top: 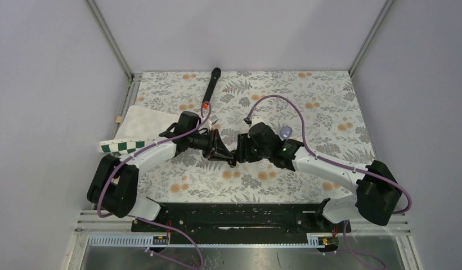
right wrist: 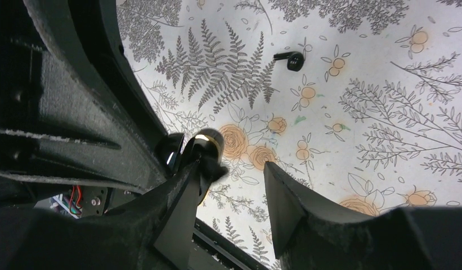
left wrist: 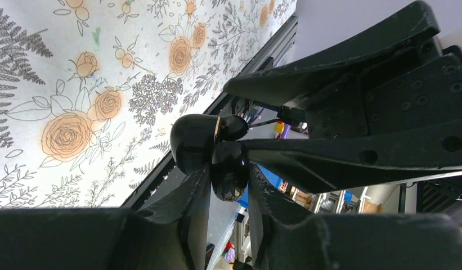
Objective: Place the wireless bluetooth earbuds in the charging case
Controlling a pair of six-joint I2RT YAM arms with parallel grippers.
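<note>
The small black charging case (left wrist: 192, 143) is in my left gripper, which is shut on it, its glossy dark body and gold rim showing above the fingertips. My right gripper stands open beside the case, its left finger very close to it or overlapping it in the right wrist view. In the top view both grippers meet near the middle of the mat. A loose black earbud (right wrist: 294, 61) lies on the floral mat in the right wrist view. Whether an earbud sits inside the case is unclear.
A black microphone (top: 211, 85) lies at the back, a white board (top: 141, 121) at the left, and a small lilac object (top: 286, 132) behind my right gripper. The mat's front edge borders a dark gap. The back right of the mat is mostly clear.
</note>
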